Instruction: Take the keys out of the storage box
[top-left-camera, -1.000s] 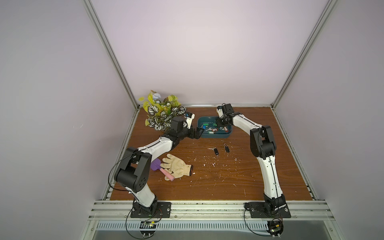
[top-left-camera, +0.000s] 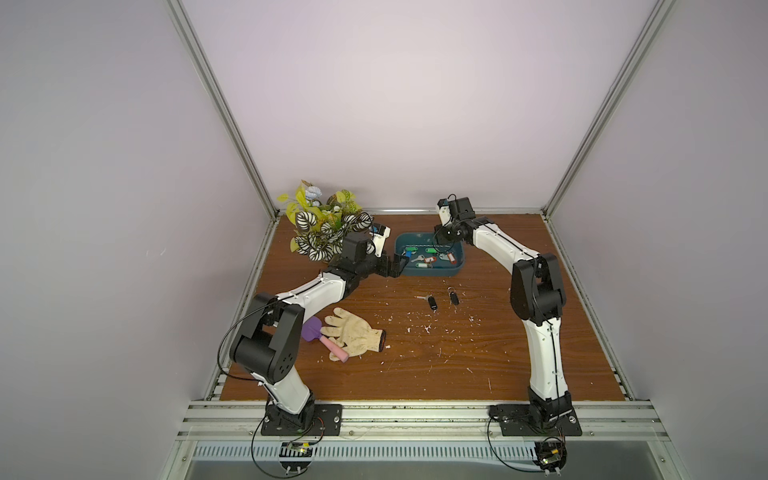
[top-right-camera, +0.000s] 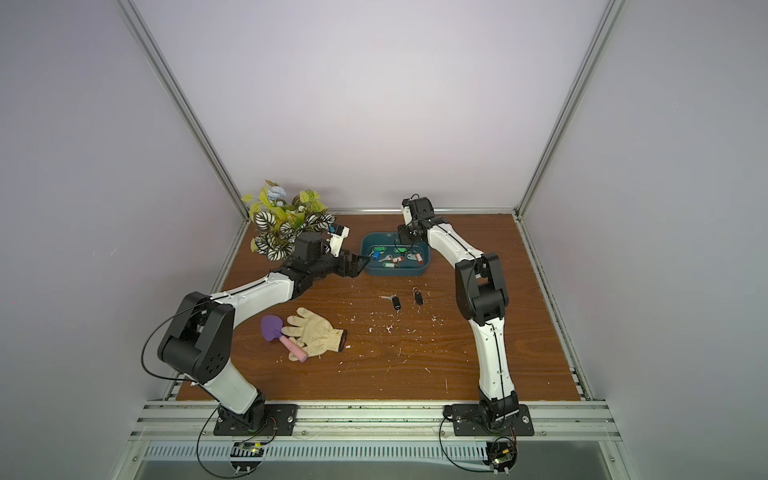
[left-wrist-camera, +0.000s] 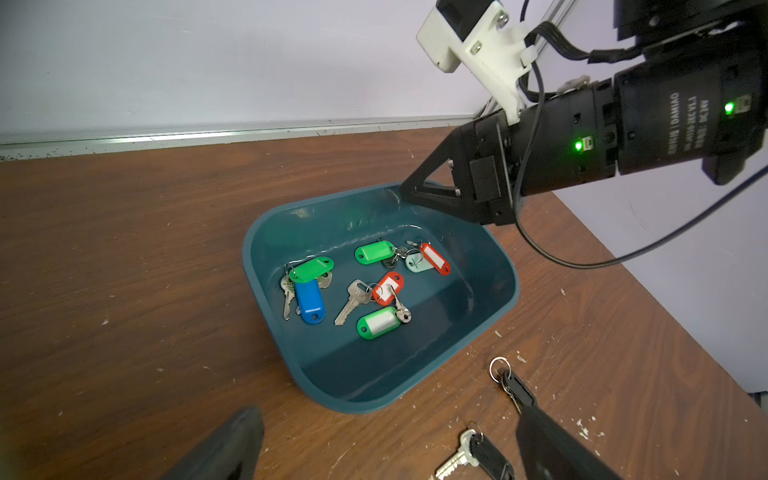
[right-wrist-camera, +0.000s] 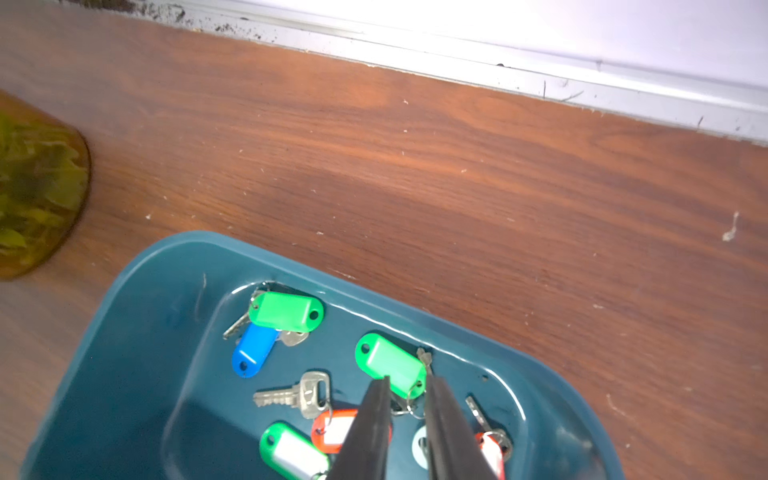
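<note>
The teal storage box (left-wrist-camera: 496, 308) holds several keys with coloured tags, including a green tag (right-wrist-camera: 285, 311), a blue tag (right-wrist-camera: 254, 349) and a red tag (left-wrist-camera: 433, 258). My right gripper hangs over the box's right part; its fingertips are close together and whether anything is between them cannot be told. My left gripper is open, left of the box, with nothing held. Two keys with black fobs lie on the table in front of the box.
A leafy plant (top-left-camera: 320, 224) stands at the back left. A cream glove (top-left-camera: 356, 332) and a trowel with a pink handle (top-left-camera: 334, 349) lie front left, near the left arm. The front middle and right of the table (top-left-camera: 512, 360) are mostly bare, with small white scraps.
My right arm has risen up and slightly right over the box since about a second ago. The left arm and the objects on the table look unchanged.
</note>
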